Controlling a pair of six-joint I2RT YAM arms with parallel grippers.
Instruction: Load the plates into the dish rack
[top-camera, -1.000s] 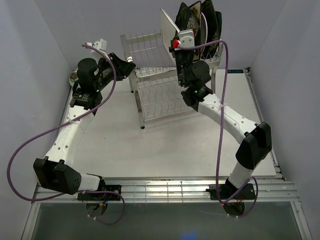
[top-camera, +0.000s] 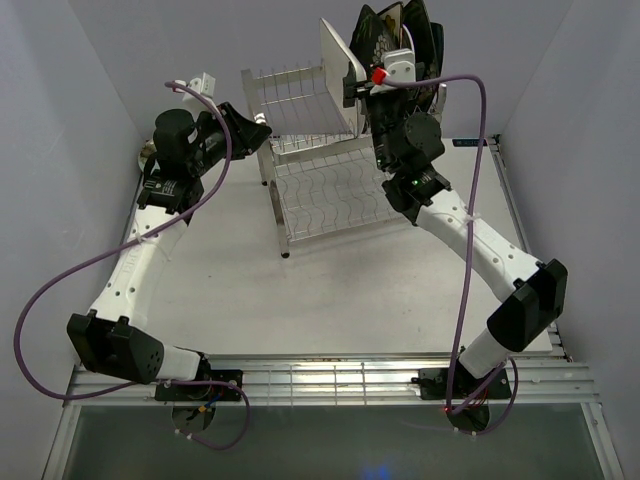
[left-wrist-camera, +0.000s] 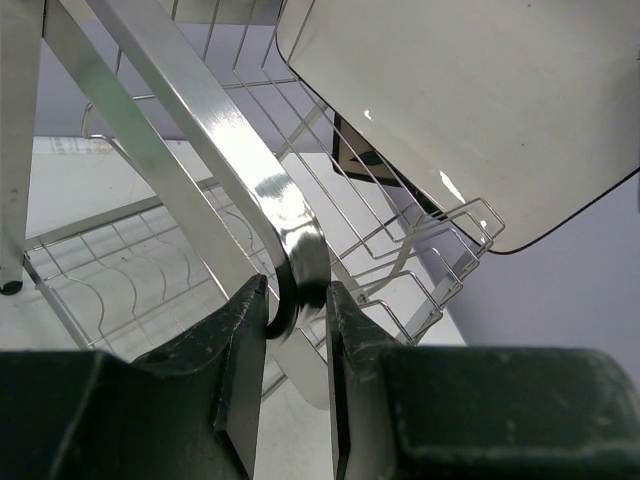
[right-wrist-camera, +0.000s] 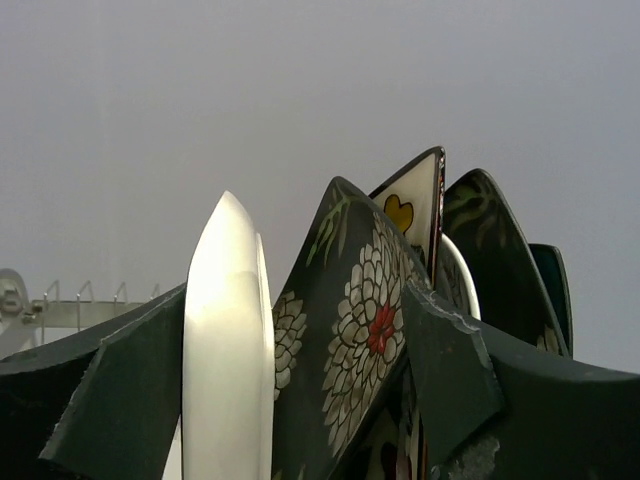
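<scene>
A metal two-tier dish rack (top-camera: 300, 150) stands at the back. My left gripper (top-camera: 258, 128) is shut on its bent frame bar (left-wrist-camera: 225, 130). A white square plate (top-camera: 338, 70) stands upright in the upper tier, seen edge-on in the right wrist view (right-wrist-camera: 228, 350). Right of it stand dark flowered plates (right-wrist-camera: 355, 320), a heart-patterned plate (right-wrist-camera: 410, 200) and others. My right gripper is part open at these plates, around the white plate's edge and the flowered one; whether it touches them I cannot tell.
The upper tier's left half (top-camera: 295, 105) and the lower tier (top-camera: 335, 190) are empty. The front of the white table (top-camera: 300, 300) is clear. Grey walls enclose both sides.
My right arm has moved to the right and its gripper has shifted slightly up in the top view. The left arm and rack have not visibly moved.
</scene>
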